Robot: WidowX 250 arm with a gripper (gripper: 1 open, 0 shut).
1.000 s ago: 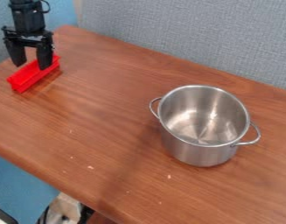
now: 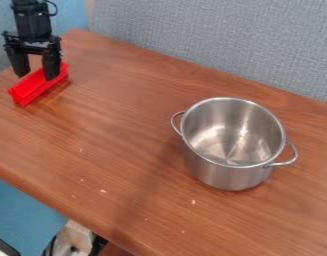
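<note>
My black gripper (image 2: 35,62) is at the top left of the camera view, low over a red rectangular block or tray (image 2: 35,88) near the table's left edge. Its two fingers stand apart, open, with the red object beneath and partly behind them; whether they touch it is hard to tell. A steel pot (image 2: 227,172) with two loop handles stands on the right part of the wooden table, empty as far as shows.
The table's middle and front are clear between the red object and the pot. A grey textured wall (image 2: 219,40) runs along the back, and a blue surface (image 2: 19,210) lies beyond the left edge.
</note>
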